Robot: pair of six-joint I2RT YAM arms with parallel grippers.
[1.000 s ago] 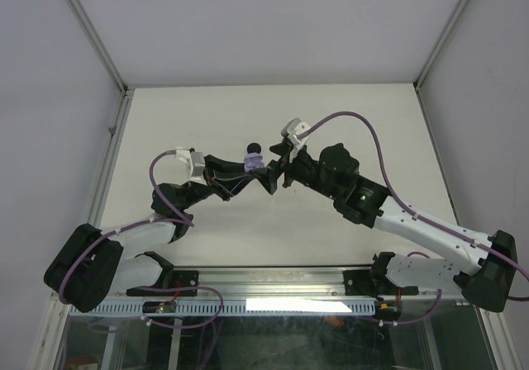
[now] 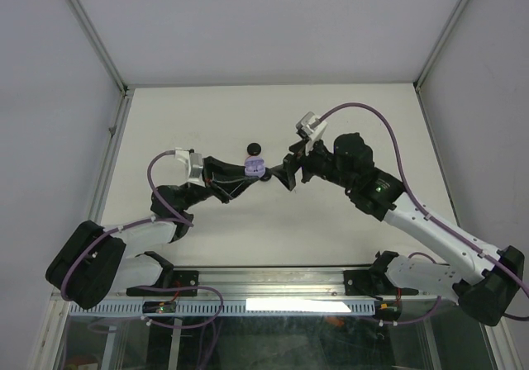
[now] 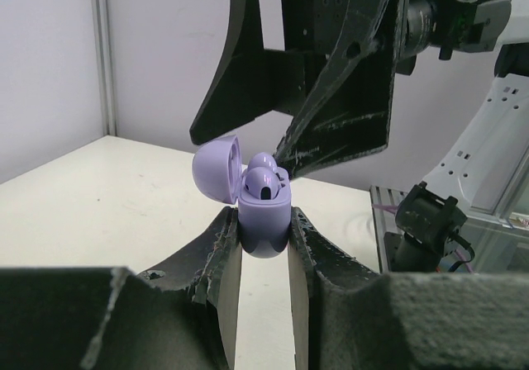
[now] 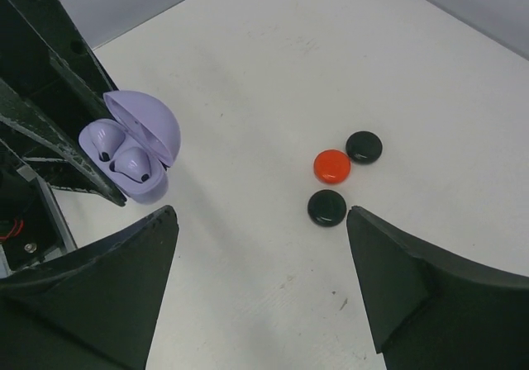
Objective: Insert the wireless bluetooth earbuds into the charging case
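A small lilac charging case (image 3: 264, 231) with its lid up is held above the table, and my left gripper (image 2: 248, 173) is shut on its body. Both earbuds sit down in the case's hollows: the first earbud (image 4: 105, 141) and, beside it, the second earbud (image 4: 134, 164). From the left wrist view the two overlap, one behind the other. My right gripper stands open with nothing between its fingers, just to the right of the case and apart from it in the right wrist view.
Two black discs, the upper one (image 4: 364, 146) and the lower one (image 4: 327, 208), lie on the white table (image 2: 178, 114) with an orange disc (image 4: 331, 166) between them. Much of the table around the arms is bare. Walls bound its sides and back.
The right gripper has drawn back from the case, to the right in the top view. One earbud, earlier tilted and sticking out, now sits in its hollow. The left arm has stayed still.
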